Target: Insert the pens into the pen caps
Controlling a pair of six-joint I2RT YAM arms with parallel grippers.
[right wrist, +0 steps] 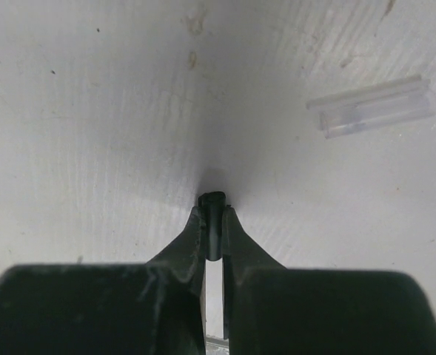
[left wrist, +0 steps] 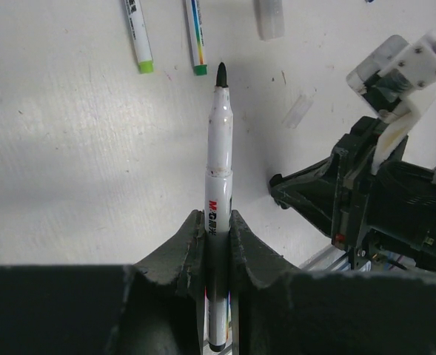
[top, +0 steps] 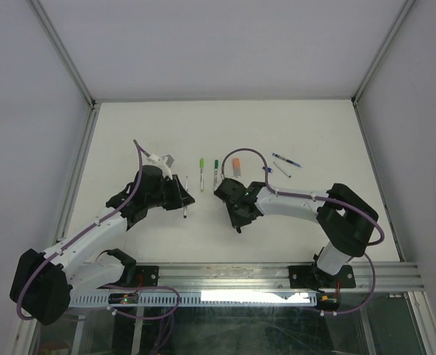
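My left gripper (top: pixel 183 198) is shut on a white marker (left wrist: pixel 219 185), held with its bare black tip pointing away from the fingers. My right gripper (top: pixel 238 223) is shut on a small dark cap (right wrist: pixel 213 222), low over the table. A clear cap (right wrist: pixel 373 105) lies apart from it in the right wrist view. Green-ended markers (top: pixel 201 174) lie behind the grippers, and a blue cap (top: pixel 267 169) lies at the right.
An orange-and-clear object (top: pixel 236 166) lies at the back middle. A blue marker (top: pixel 286 160) and a pale pen (top: pixel 282 169) lie at the back right. The table's back is otherwise clear.
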